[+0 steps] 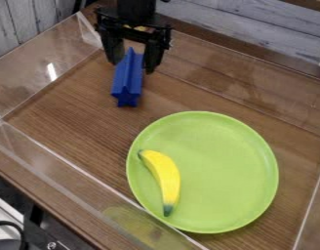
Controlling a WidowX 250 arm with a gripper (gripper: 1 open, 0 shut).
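The black gripper [132,49] is at the top left, standing open over a long blue block [126,80], with its fingers around or just above the block's upper end. A yellow banana [162,178] lies on the left side of a large green plate [222,176] in the lower middle.
The wooden tabletop [65,132] has clear room left of the plate and at the upper right. Clear edging runs along the left and right sides. A black cable shows at the bottom left corner.
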